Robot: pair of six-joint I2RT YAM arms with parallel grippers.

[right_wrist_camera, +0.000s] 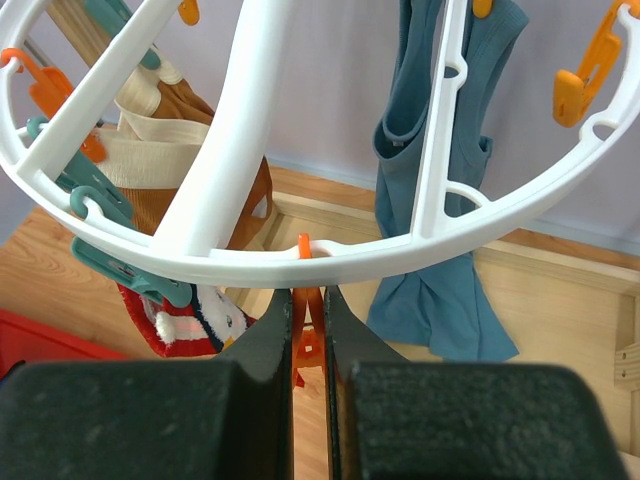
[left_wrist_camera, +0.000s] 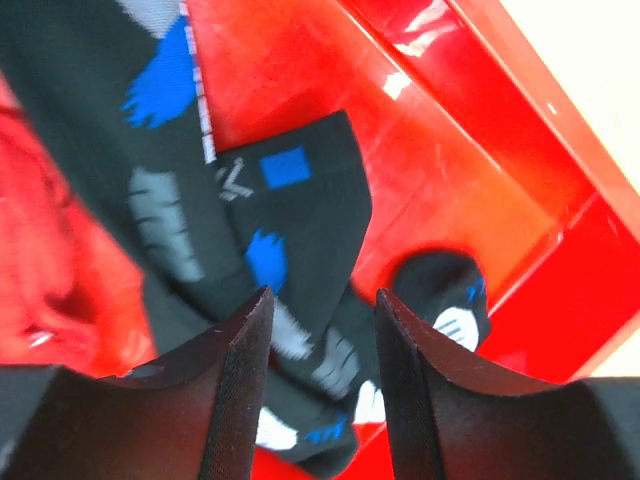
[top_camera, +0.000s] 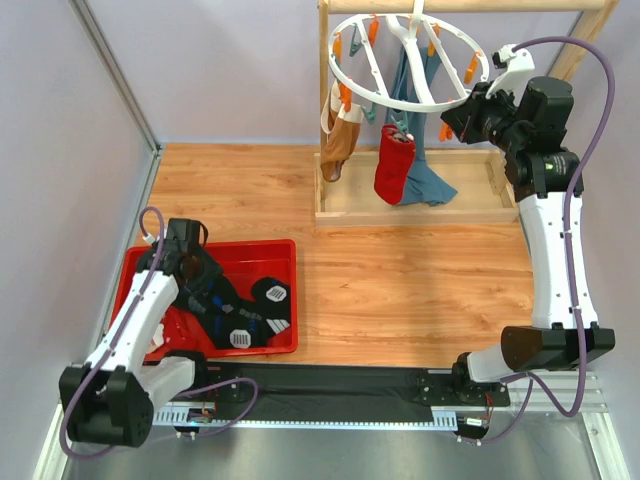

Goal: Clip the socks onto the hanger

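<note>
In the top view the white round hanger (top_camera: 355, 98) carries tan socks (top_camera: 342, 140), a red sock (top_camera: 395, 160) and blue-grey fabric (top_camera: 428, 180) on clips. My right gripper (top_camera: 460, 125) is at the hanger's right rim; in the right wrist view it (right_wrist_camera: 322, 330) is shut on an orange clip (right_wrist_camera: 303, 310). My left gripper hangs over the red bin (top_camera: 285, 260), fingers apart, above dark socks (left_wrist_camera: 290, 220) with blue and grey patches and red fabric (left_wrist_camera: 40, 260).
A wooden tray (top_camera: 340, 215) and frame stand at the back under the hanger. The middle of the wooden table (top_camera: 410, 290) is clear.
</note>
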